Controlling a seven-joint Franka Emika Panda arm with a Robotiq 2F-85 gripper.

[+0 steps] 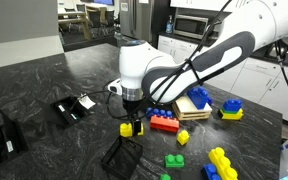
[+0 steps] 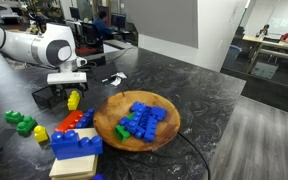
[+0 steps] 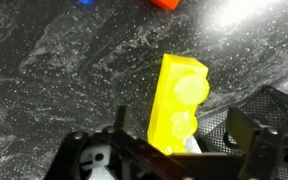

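Note:
A yellow block with round studs lies on the dark tabletop. In the wrist view it stretches between the spread fingers of my gripper, which is open. Exterior view 2 has the gripper just above and beside the yellow block. From exterior view 1, the yellow block shows below the gripper, partly covered by it; contact cannot be made out. Close by the block stands a black mesh basket, whose edge appears at the right of the wrist view.
A red brick sits beside the yellow block. Green, yellow and blue bricks are scattered nearby. A wooden bowl holds blue and green bricks. Black open trays lie at the left; much of the table there is bare.

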